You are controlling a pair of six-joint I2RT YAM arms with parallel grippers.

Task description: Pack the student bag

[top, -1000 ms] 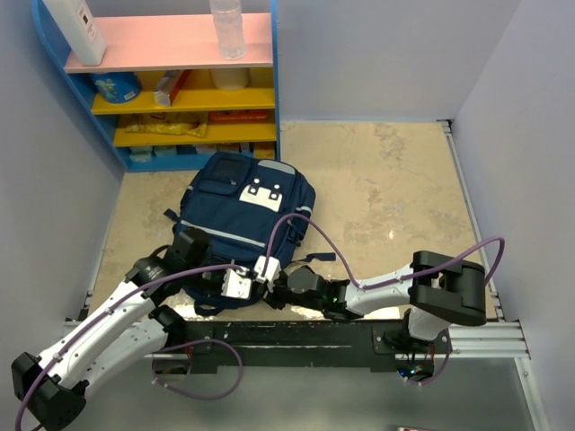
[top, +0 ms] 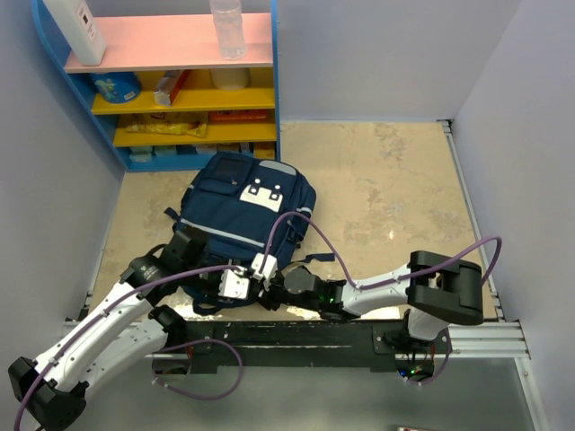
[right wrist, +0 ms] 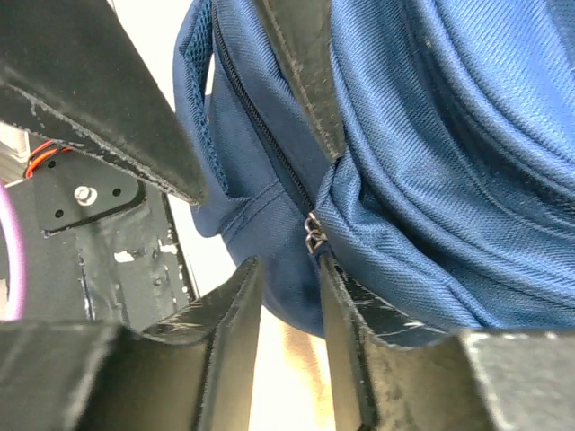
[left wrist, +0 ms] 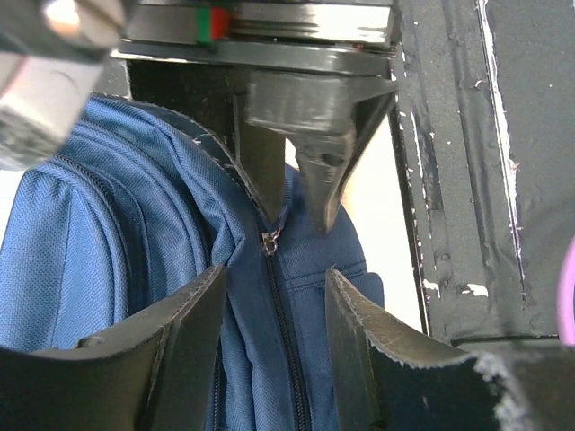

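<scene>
The navy-blue bag (top: 235, 202) lies on its back on the floor panel, its lower end beneath both grippers. In the left wrist view a metal zip pull (left wrist: 269, 241) sits on the bag's dark zip (left wrist: 289, 346). My left gripper is open, with zip and blue fabric visible through its gap. My right gripper stands part open close by; the pull (right wrist: 314, 233) lies just past its fingertips, beside one of them. Nothing is clearly gripped. The bag's inside is hidden from view.
A shelf with yellow boards (top: 180, 103) stands behind the bag, holding a clear bottle (top: 228, 31), a blue tub (top: 117, 85) and packets. The two grippers are very close to each other. Bare floor (top: 377, 189) lies to the right.
My right arm swings slightly to the left. The left arm also shifts slightly to the left, and the bag looks unchanged.
</scene>
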